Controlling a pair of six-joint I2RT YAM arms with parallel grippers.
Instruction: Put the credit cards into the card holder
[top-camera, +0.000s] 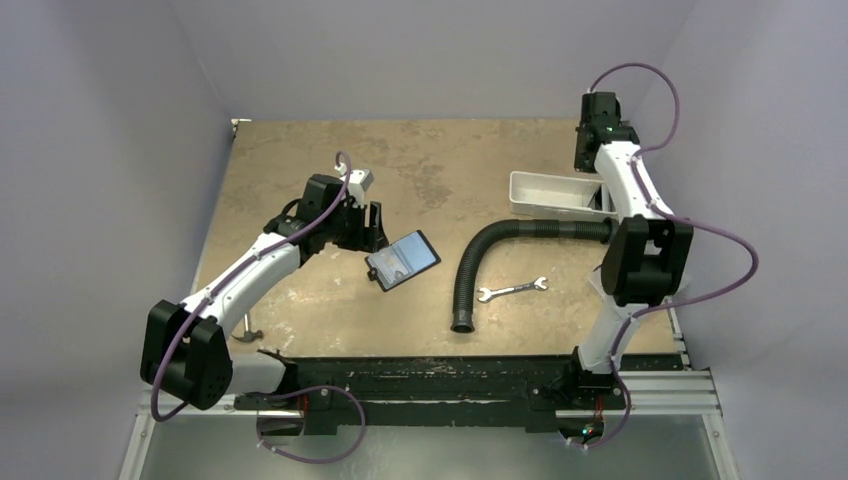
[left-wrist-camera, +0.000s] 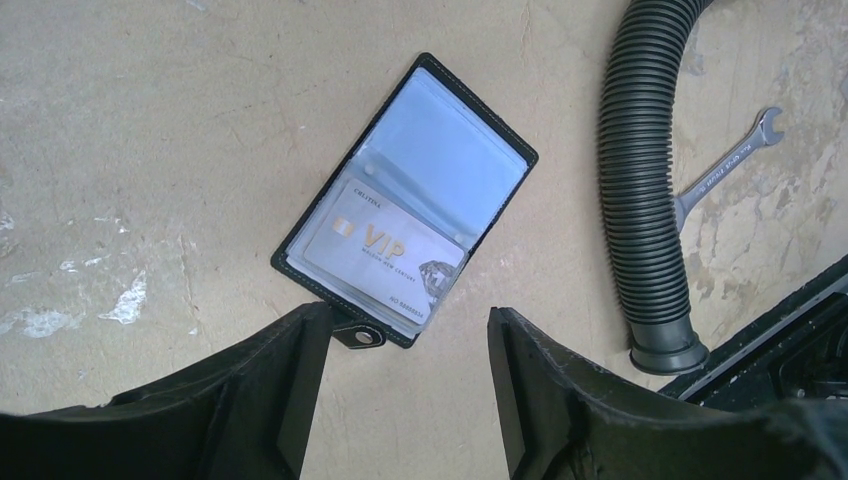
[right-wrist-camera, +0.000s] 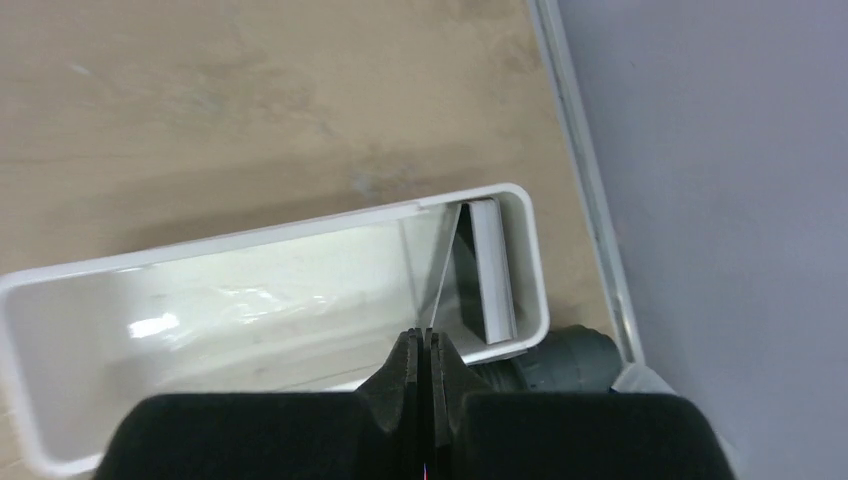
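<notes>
The black card holder (left-wrist-camera: 450, 150) lies open on the table, a silver VIP card (left-wrist-camera: 385, 250) in its lower pocket. My left gripper is open above it, nothing between its fingers. My right gripper is shut over the white bin (right-wrist-camera: 230, 310), with nothing visible between its fingers. At the bin's right end stand a white block-like piece (right-wrist-camera: 492, 265) and a thin, pale upright sheet; I cannot tell whether these are cards.
A black corrugated hose (top-camera: 470, 270) curves between card holder and bin. A wrench (top-camera: 510, 289) lies beside it, a hammer (top-camera: 248, 334) at the left front. Walls border the table; the back middle is clear.
</notes>
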